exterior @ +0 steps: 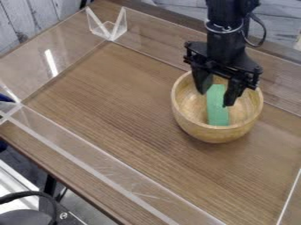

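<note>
A wooden bowl [198,129] sits on the brown table at the right of the camera view. A green block [216,110] lies inside it, partly hidden at the top by the dark gripper [221,84]. The gripper hangs over the bowl's back half, its fingers low around the upper part of the block. Whether they touch the block, and how far apart they stand, is hard to tell.
The table [94,123] is clear to the left and front of the bowl. A clear plastic V-shaped piece [108,25] stands at the back left. Dark cables and equipment lie beyond the front-left edge.
</note>
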